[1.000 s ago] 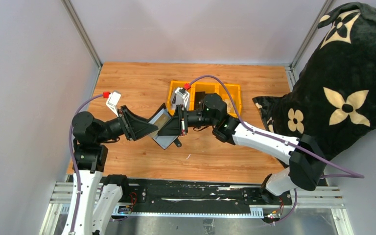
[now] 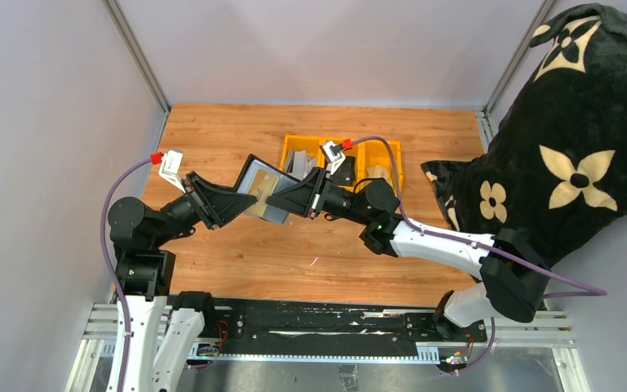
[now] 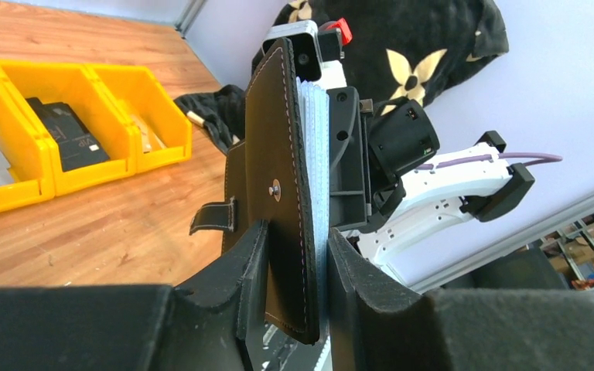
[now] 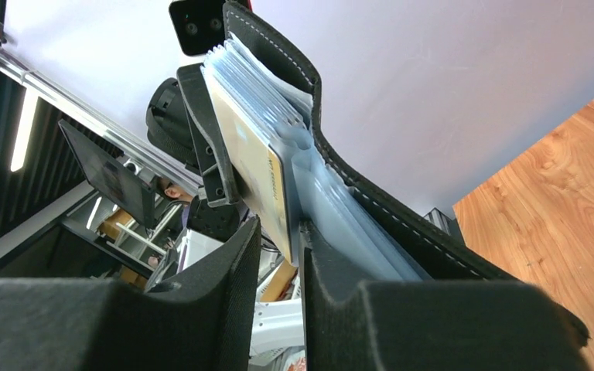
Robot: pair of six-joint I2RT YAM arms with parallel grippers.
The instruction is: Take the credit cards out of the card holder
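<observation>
A dark brown leather card holder [image 3: 277,170] with pale blue clear sleeves [image 4: 340,209] is raised above the table between my two grippers. My left gripper is shut on its lower part, with the cover and sleeves between its fingers. A gold card [image 2: 261,189] shows on the open sleeve face in the top view. At that card's edge [image 4: 285,224] is my right gripper, its fingers apart. The card's corner lies between them, and a gap shows beside the left finger. The fingertips partly hide the card.
A yellow bin [image 2: 397,167] with three compartments stands behind the grippers, holding grey pieces, a black box [image 3: 66,133] and pale items. A dark floral cushion [image 2: 571,155] lies over the table's right side. The front of the wooden table [image 2: 326,269] is clear.
My left gripper and the card holder have shifted slightly left since about a second ago. The right gripper has changed its angle, and the holder has turned, with its strap hidden from above now.
</observation>
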